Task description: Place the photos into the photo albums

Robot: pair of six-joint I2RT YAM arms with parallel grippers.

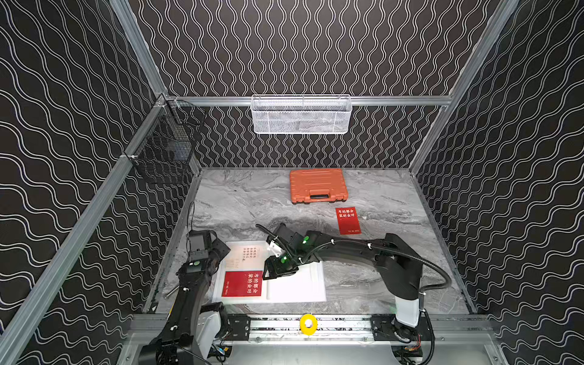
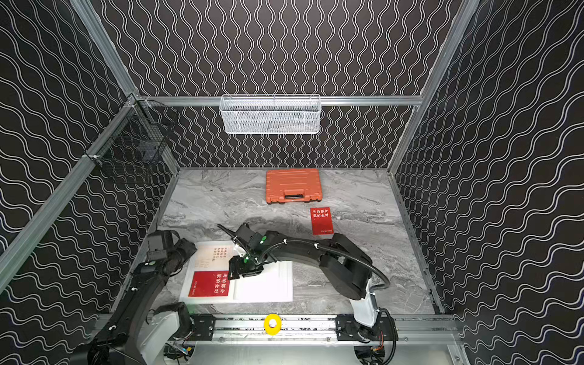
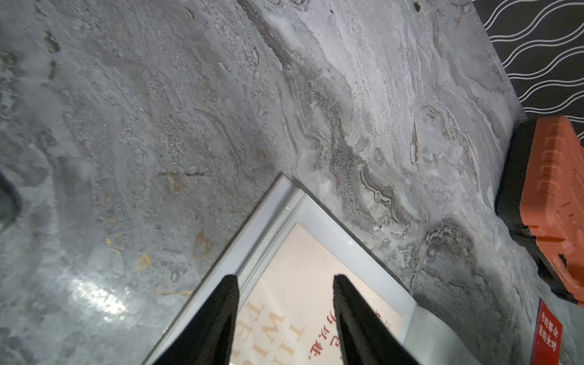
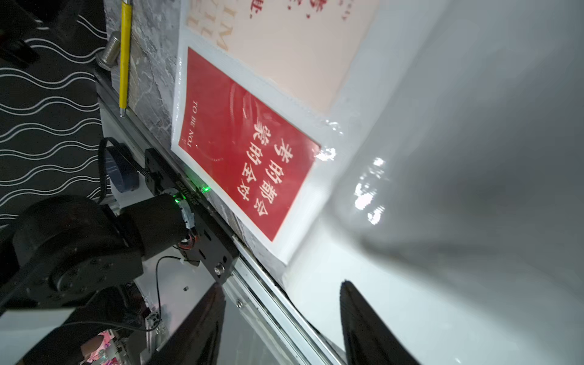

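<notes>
The open white album (image 1: 298,286) lies front left on the marble table. Its left page shows a pale card (image 1: 244,254) above a red photo (image 4: 240,140), both under glossy sleeves. A separate red photo (image 1: 348,220) lies on the table to the right. My left gripper hangs over the album's far left corner, open and empty. My right gripper is open above the album, right of the red photo, with nothing between its fingers.
An orange case (image 1: 318,185) stands at the back middle. A white wire basket (image 1: 301,115) hangs on the back wall. A yellow tape roll (image 1: 308,324) sits on the front rail. The table's right side is clear.
</notes>
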